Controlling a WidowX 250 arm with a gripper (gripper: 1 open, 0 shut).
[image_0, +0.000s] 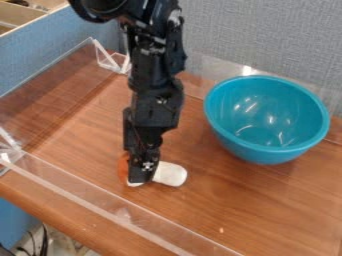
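A toy mushroom (168, 173) with an orange cap and white stem lies on the wooden table (254, 210), left of centre toward the front. The black gripper (142, 170) has its fingers down over the mushroom, hiding much of the cap; the white stem sticks out to the right. The fingers appear apart along the viewing direction, and whether they touch the mushroom is unclear. A turquoise bowl (267, 140) stands to the right of the gripper, empty as far as it shows.
Clear plastic guards edge the table at the left, back and front. A blue wall with a wooden box stands at the upper left. The table is free at left and front right.
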